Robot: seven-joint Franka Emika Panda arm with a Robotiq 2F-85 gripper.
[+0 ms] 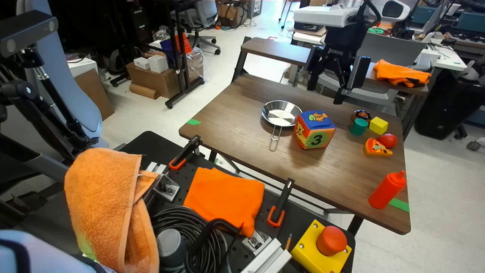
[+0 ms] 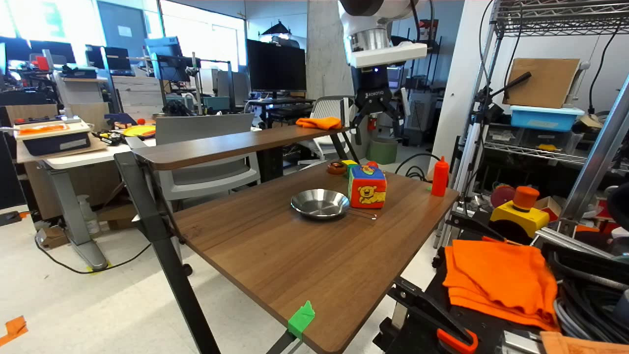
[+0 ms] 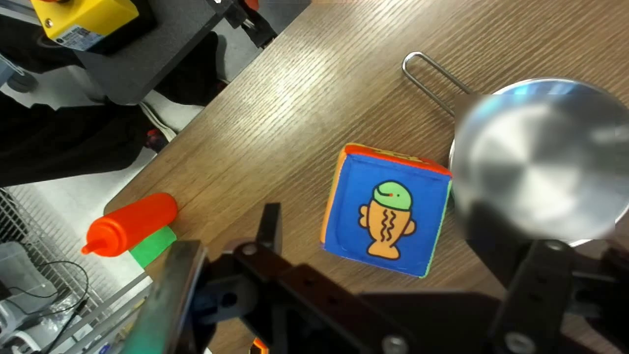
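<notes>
My gripper [image 1: 325, 93] hangs open above the back of the brown table [image 1: 254, 98], nothing between its fingers. Below it in exterior view 1 are a steel pan [image 1: 280, 113] and a soft cube [image 1: 314, 130], the pan's handle pointing to the table's front edge. In the wrist view the cube's blue fish face [image 3: 386, 218] is up, close beside the pan [image 3: 536, 159]; a blurred patch covers part of the pan. Right of the cube in exterior view 1 lie a green cup-like piece [image 1: 359, 127], yellow block [image 1: 378, 125], red ball-like item [image 1: 387, 140] and pizza slice [image 1: 377, 147].
A red squeeze bottle [image 1: 387, 190] stands at the table's right front corner, by green tape [image 1: 399, 204]. A raised shelf [image 1: 277, 49] runs along the back, with an orange cloth [image 1: 400, 73] on it. The table's left part is clear.
</notes>
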